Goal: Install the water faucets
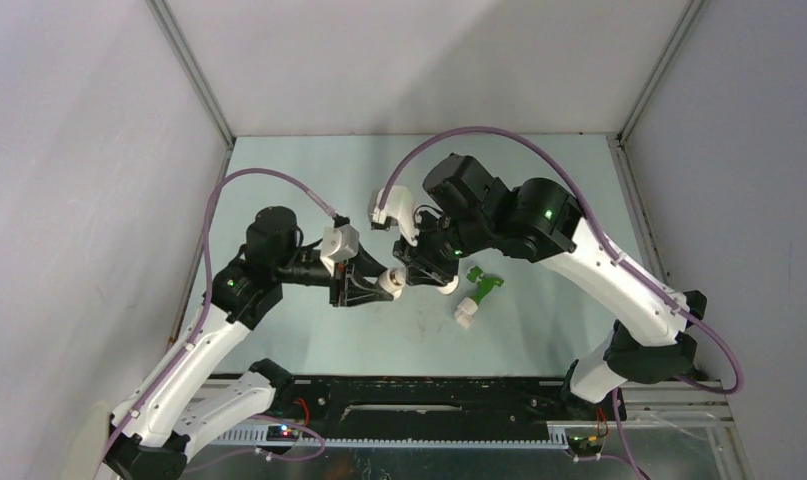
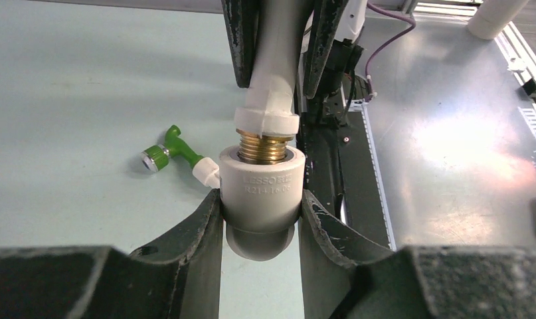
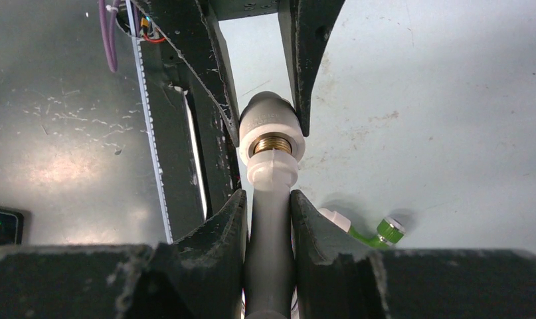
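Observation:
In the left wrist view my left gripper is shut on a white socket fitting [image 2: 264, 183]. Brass threads [image 2: 264, 149] show where a white pipe piece [image 2: 270, 100] enters that socket, in line with it. My right gripper has its fingers [image 3: 307, 222] on either side of the pipe piece; whether they press on it is unclear. From above, both grippers meet near the middle of the table, and the arms partly hide the joint. A green faucet [image 1: 488, 284] with a white end piece [image 1: 466, 312] lies on the table to the right.
Bare pale table [image 1: 339, 345] surrounds the faucet and the space below the grippers. A black strip with a ruler edge [image 1: 399, 443] runs along the front. White walls stand at the back and both sides.

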